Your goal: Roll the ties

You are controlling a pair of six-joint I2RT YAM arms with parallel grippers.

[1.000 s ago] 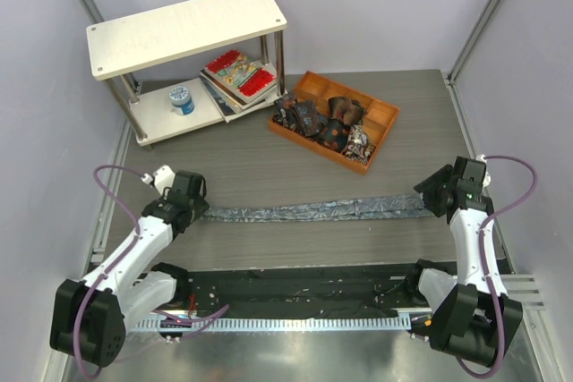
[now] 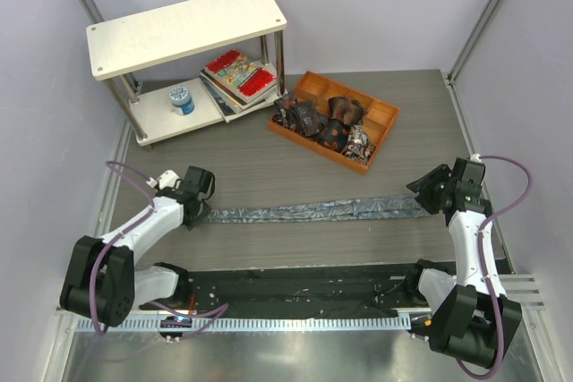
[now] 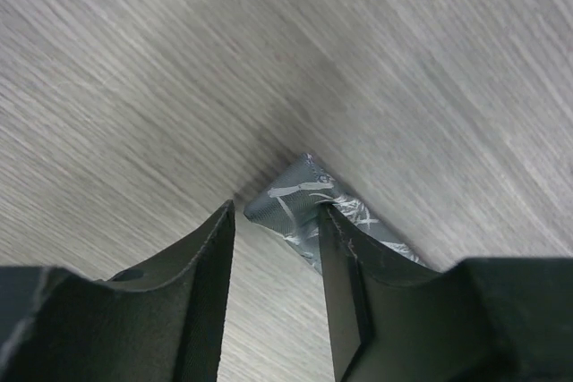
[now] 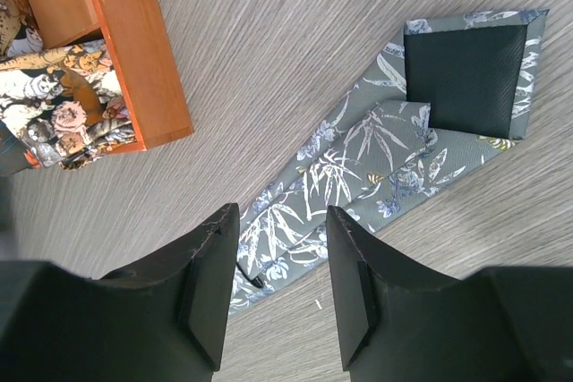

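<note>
A long grey tie with a pale leaf pattern lies stretched flat across the table between my two grippers. At its narrow left end stands my left gripper, part open, with the tie's tip just beyond and partly behind its fingers; whether they touch it cannot be told. The wide right end shows its underside, with a black lining patch at the point. Over this end hovers my right gripper, its fingers apart and nothing held between them.
An orange wooden box with compartments stands behind the tie, holding several rolled patterned ties. At the back left is a white shelf with books and a blue-lidded jar. Bare table lies around the tie.
My left gripper has shifted right, over the tie's narrow end. The right gripper has drifted slightly left. The tie lies nearly the same.
</note>
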